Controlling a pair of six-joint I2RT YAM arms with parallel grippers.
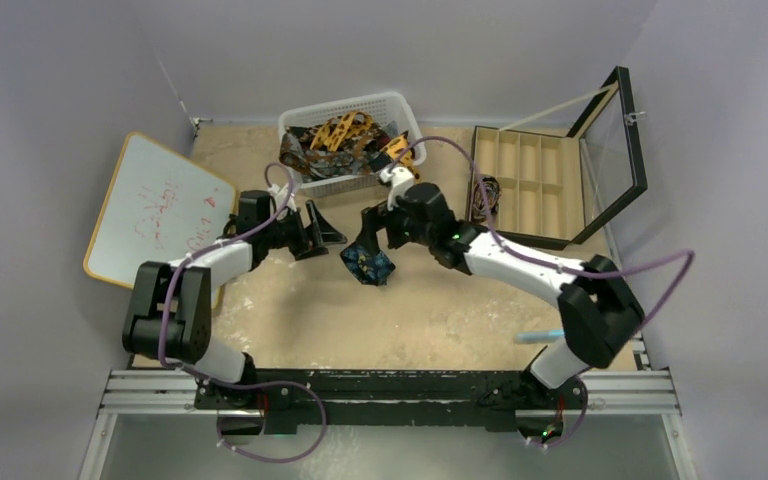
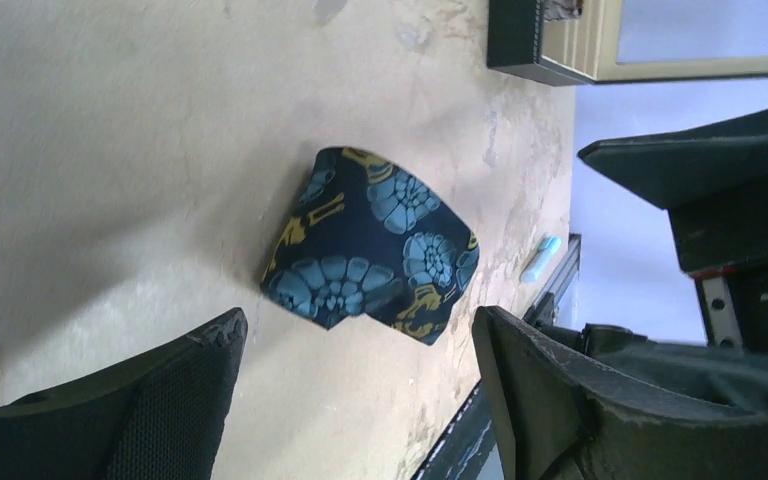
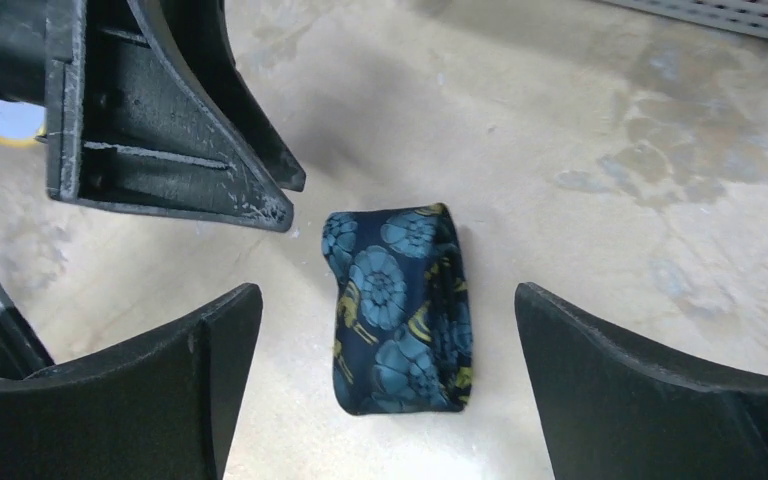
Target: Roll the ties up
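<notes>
A dark blue tie with pale blue flowers and yellow marks lies folded into a short thick bundle on the table; this folded tie (image 1: 367, 265) is between the two arms in the top view. The left wrist view shows the tie (image 2: 370, 240) ahead of my left gripper, whose fingers are apart with nothing between them. Over in the right wrist view the tie (image 3: 385, 310) rests beyond my open right gripper, touching neither finger. Seen from above, my left gripper (image 1: 332, 232) is left of the tie and my right gripper (image 1: 372, 226) just above it.
A white basket (image 1: 355, 183) of other ties stands at the back. An open wooden box (image 1: 545, 185) with compartments holds one rolled tie (image 1: 485, 198). The whiteboard (image 1: 155, 215) leans at left. Front table space is clear but for a small light blue marker at the right.
</notes>
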